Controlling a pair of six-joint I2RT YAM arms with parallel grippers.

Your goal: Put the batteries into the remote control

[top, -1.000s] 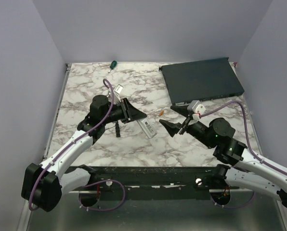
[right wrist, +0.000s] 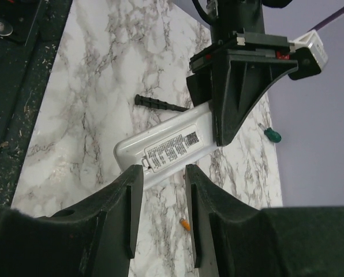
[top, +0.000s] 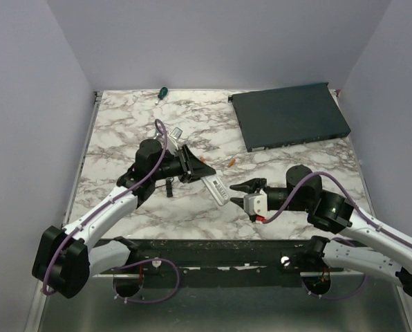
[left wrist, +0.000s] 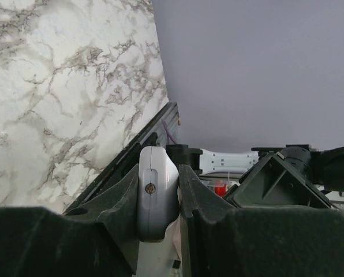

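My left gripper (top: 199,169) is shut on one end of the white remote (top: 216,190), which is held tilted above the marble table; its label side faces the right wrist camera (right wrist: 173,147). In the left wrist view the remote's rounded end (left wrist: 157,190) sits between the fingers. My right gripper (top: 237,194) is just right of the remote's free end, its fingers apart, with that end a little beyond them in the right wrist view. Orange batteries (top: 231,162) lie on the table behind the remote.
A large black panel (top: 289,114) fills the back right. A green screwdriver (top: 162,93) lies at the back, a black rod (right wrist: 157,104) on the left. The front middle of the marble table (top: 109,117) is fairly clear.
My right gripper has come down and forward, turning, to beside the remote's free end. The left gripper with the remote has shifted slightly to the right and toward the front.
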